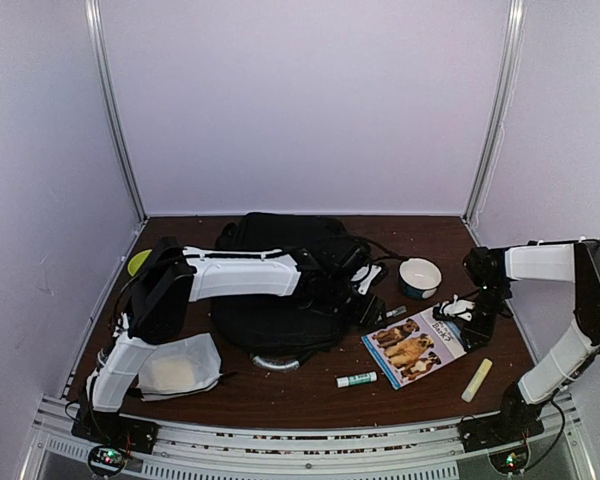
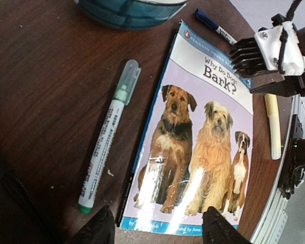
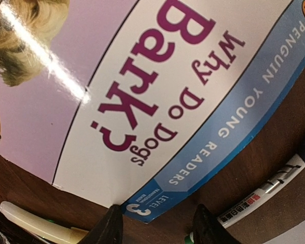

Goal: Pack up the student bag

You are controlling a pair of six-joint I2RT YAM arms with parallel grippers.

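The book with dogs on its cover (image 1: 412, 350) lies flat on the right half of the table. My right gripper stands open at the book's lower title corner, which reaches between its fingertips. In the left wrist view, my left gripper is open, its fingers apart near the book's bottom edge (image 2: 162, 227); nothing is held. The black student bag (image 1: 265, 315) lies at the middle of the table, partly covered by my left arm. A green-capped marker (image 2: 104, 147) lies beside the book's spine.
A bowl (image 1: 420, 278) stands behind the book. A glue stick (image 1: 357, 380) and a yellow stick (image 1: 477, 380) lie near the front. A blue-capped marker (image 3: 264, 195) lies beyond the book's title edge. At front left is a translucent pouch (image 1: 178, 368).
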